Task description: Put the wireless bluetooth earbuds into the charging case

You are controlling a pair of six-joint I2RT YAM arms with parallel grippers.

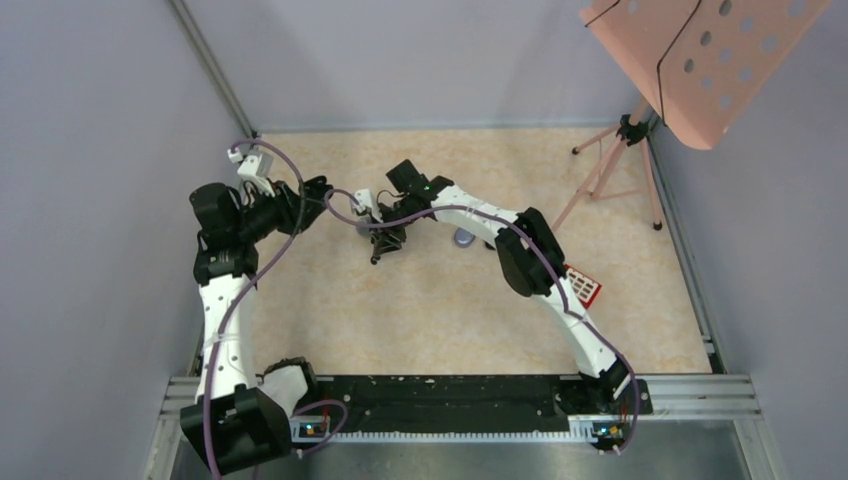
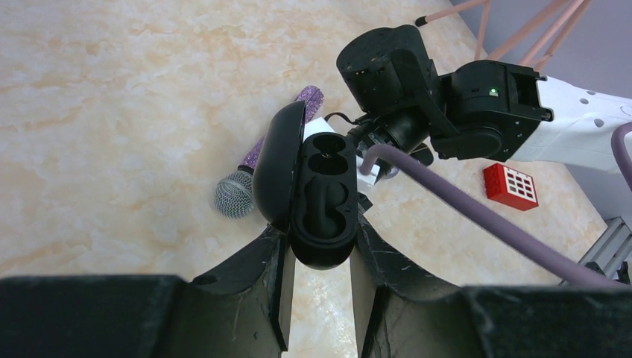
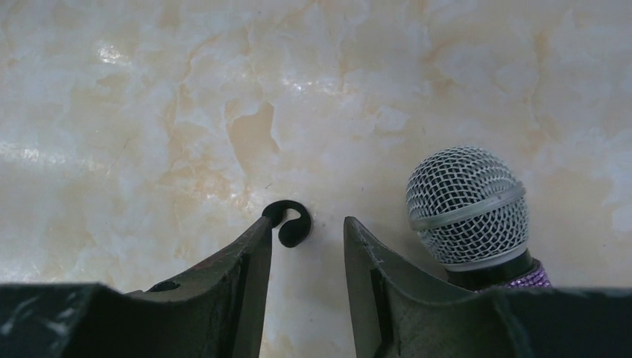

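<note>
The black charging case (image 2: 324, 224) is lifted above the table with its lid (image 2: 279, 165) raised. My left gripper is shut on its lower end, and the case's recesses face the left wrist view; whether a bud sits in one is unclear. A small curved black earbud (image 3: 296, 230) lies on the tabletop. Over it, my right gripper stands part open; the earbud shows between the fingertips, nearer the left finger (image 3: 257, 257), with nothing gripped. From the top view, the right gripper (image 1: 387, 247) is just beside the earbud (image 1: 375, 261).
A microphone (image 3: 469, 212) with a purple handle lies close to the right gripper's right finger. Farther right are a grey oval object (image 1: 463, 237) and a red box (image 1: 583, 288). A pink tripod (image 1: 605, 165) stands at the back right. Front-middle table is clear.
</note>
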